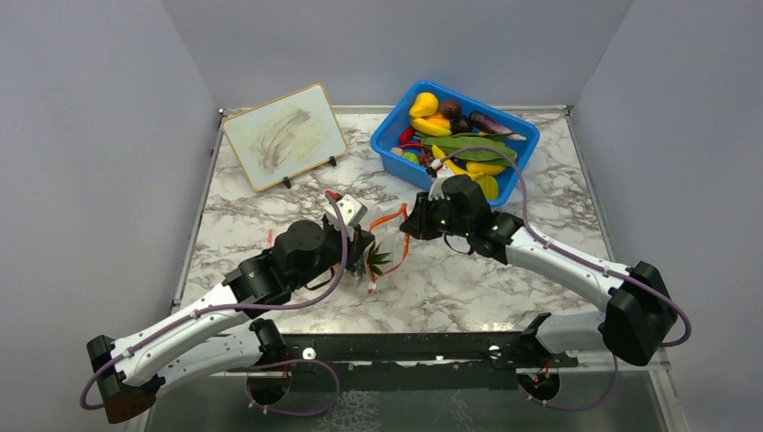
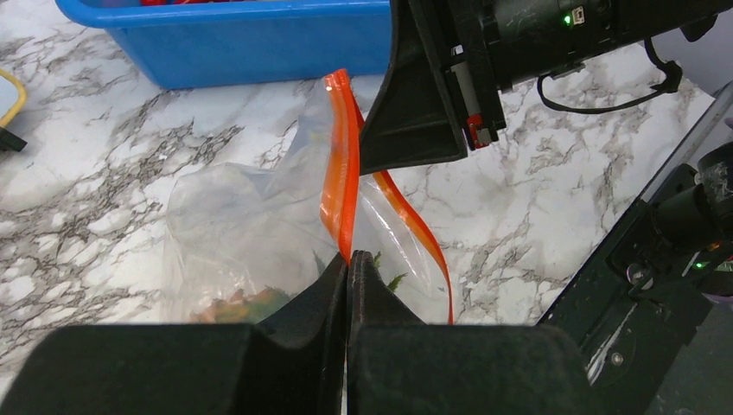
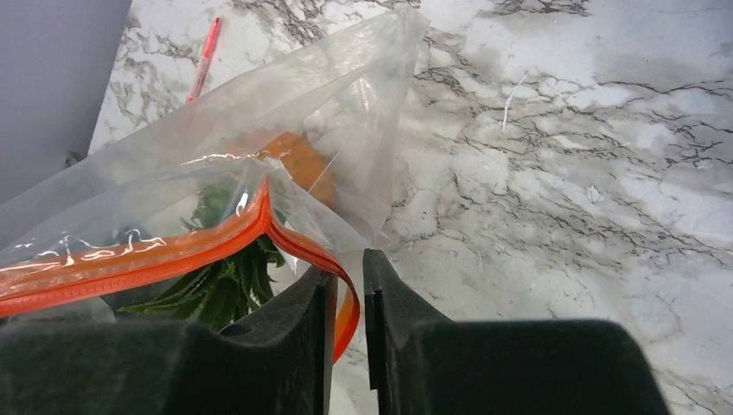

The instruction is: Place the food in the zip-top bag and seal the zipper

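The clear zip top bag [image 1: 389, 241] with an orange zipper hangs between my two grippers, its mouth gaping. In the left wrist view, my left gripper is shut where the bag's orange strip [image 2: 340, 186] runs down to its fingertips. My right gripper is shut too, and the orange rim passes between its fingers. A spiky green plant [image 3: 226, 285] is inside the bag near the mouth, and an orange-brown food piece [image 3: 298, 164] lies deeper. Bag plastic blurs the rest of the contents.
A blue bin [image 1: 382, 135] full of toy fruit and vegetables stands behind the right arm. The whiteboard [image 1: 286, 135] is at back left. An orange-red marker [image 3: 205, 59] lies on the marble table. Front right is bare.
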